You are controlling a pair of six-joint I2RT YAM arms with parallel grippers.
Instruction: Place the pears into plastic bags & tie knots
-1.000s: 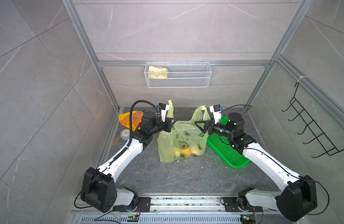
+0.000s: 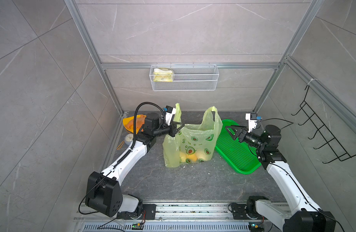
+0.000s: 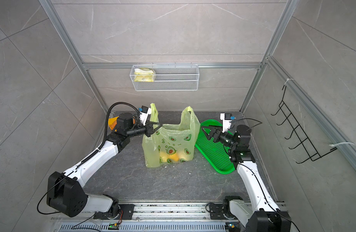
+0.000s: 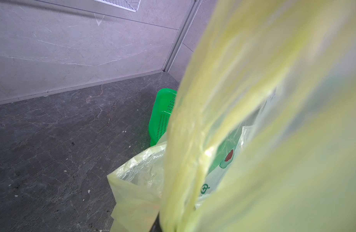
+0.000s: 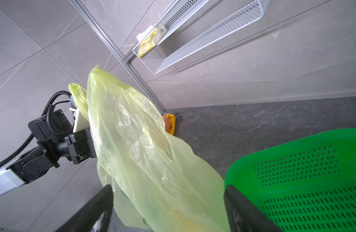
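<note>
A light-green plastic bag (image 2: pixel 208 133) with avocado prints stands upright on the table, its right handle loop standing free. Yellow pears (image 2: pixel 191 157) show through the film at its bottom. At the bag's left handle my left gripper (image 2: pixel 181 128) is shut; in the left wrist view the gathered film (image 4: pixel 185 166) runs down to a dark fingertip at the lower edge and hides the rest of the fingers. My right gripper (image 2: pixel 230 132) is open, empty and right of the bag, over the green basket. Its dark fingers (image 5: pixel 102 210) are spread wide in the right wrist view.
The green basket (image 2: pixel 239 156) is empty and lies right of the bag. A soft yellow-orange bag (image 2: pixel 132 123) sits behind the left arm. On the back wall hangs a wire rack (image 2: pixel 193 77) with a folded packet (image 2: pixel 162 74). The front table is clear.
My right gripper has moved right, away from the bag's right handle, and is open. The left gripper has shifted only slightly at the left handle. The bag stays in place.
</note>
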